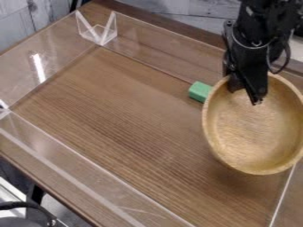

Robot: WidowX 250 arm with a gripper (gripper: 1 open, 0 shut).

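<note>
My black gripper (246, 87) hangs down at the upper right, shut on the rim of a large tan oval bowl (249, 133). The bowl is held tilted, its inside facing the camera, over the right side of the wooden table. The gripper's fingertips are partly hidden at the bowl's top edge. A small green block (200, 91) sits just left of the bowl, partly behind it.
A clear plastic holder (98, 28) stands at the back left. The middle and left of the wooden table (101, 124) are open. Dark cables (18, 207) lie at the lower left edge.
</note>
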